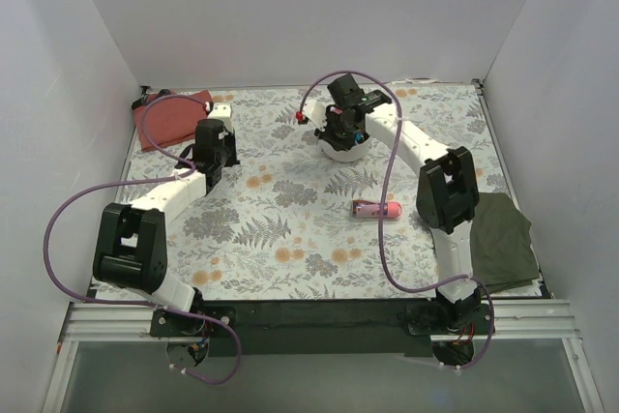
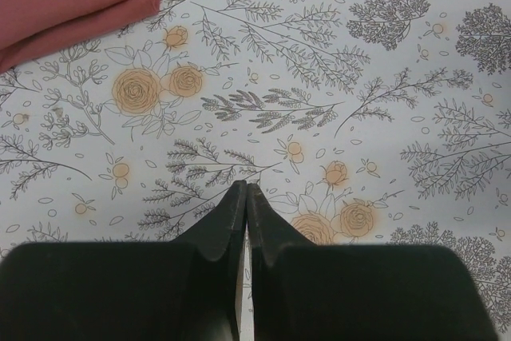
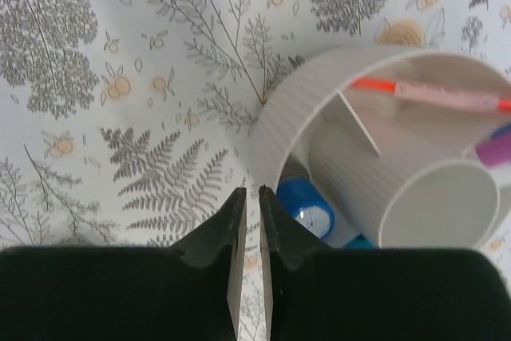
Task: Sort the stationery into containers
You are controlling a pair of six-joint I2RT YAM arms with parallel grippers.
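Observation:
A white round container (image 3: 295,93) holds an inner cylinder, an orange-and-pink pen (image 3: 447,95), a purple item and blue items (image 3: 295,197). In the top view it is mostly under my right arm. My right gripper is shut at the container's left rim; what is between its fingers cannot be made out. My left gripper is shut with nothing visible between its fingers, over bare patterned cloth at the left. A pink cylindrical item (image 1: 376,209) lies on the cloth below the container.
A folded red cloth (image 1: 172,118) lies at the back left, a dark green cloth (image 1: 491,244) at the right. The middle front of the patterned surface is clear.

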